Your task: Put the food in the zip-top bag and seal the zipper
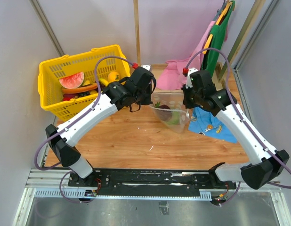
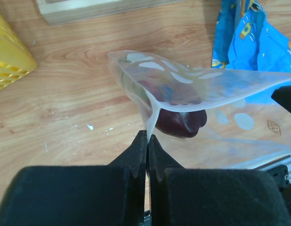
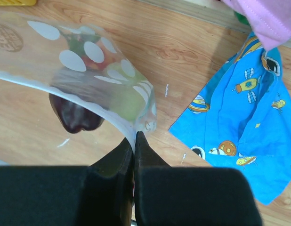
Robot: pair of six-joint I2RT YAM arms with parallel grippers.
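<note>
A clear zip top bag (image 1: 171,120) with white spots hangs between both grippers, holding a dark purple eggplant (image 2: 181,122) and some green items, blurred through the plastic. My left gripper is shut on one end of the bag's rim. My right gripper is shut on the rim's other end. The bag's top edge stretches between them, with an opening showing below it in the left wrist view.
A yellow basket (image 1: 51,94) of food, including watermelon, stands at back left. A blue patterned cloth (image 3: 239,122) lies right of the bag. Pink cloth (image 1: 171,75) and a green item hang at back right. The front table is clear.
</note>
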